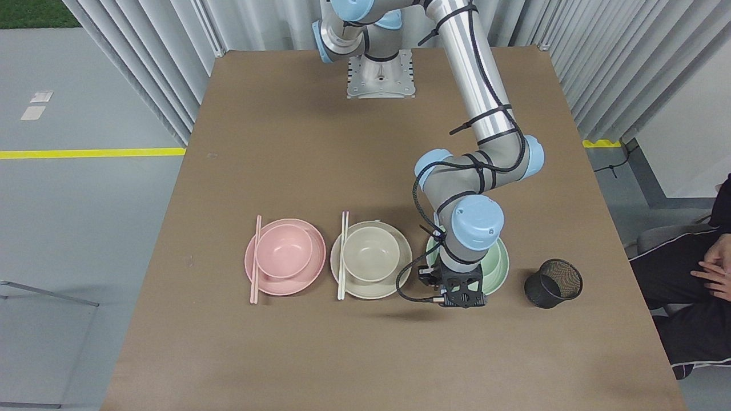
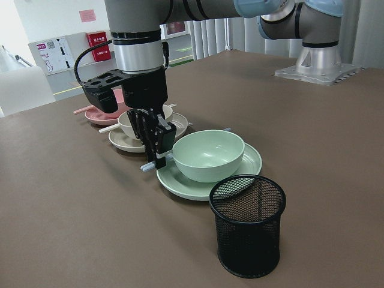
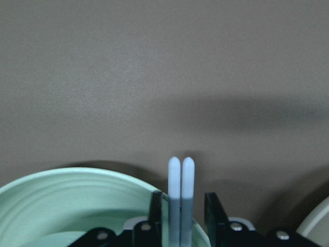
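Note:
My gripper stands open low over the left edge of the green plate (image 2: pixel 186 188), its dark fingers on either side of a pair of pale blue chopsticks (image 3: pixel 175 182), apart from them in the wrist view. The green bowl (image 2: pixel 207 162) sits on that plate. In the front view the arm covers much of this setting. To the left, a cream bowl (image 1: pixel 371 254) on a cream plate (image 1: pixel 366 291) has cream chopsticks (image 1: pixel 342 267), and a pink bowl (image 1: pixel 284 250) on a pink plate (image 1: pixel 298 283) has pink chopsticks (image 1: pixel 255 267).
A black mesh cup (image 1: pixel 553 284) stands beside the green setting, to the right in the front view. The front and far left of the table (image 1: pixel 363 356) are clear. A seated person (image 1: pixel 678 281) is beside the table's right edge.

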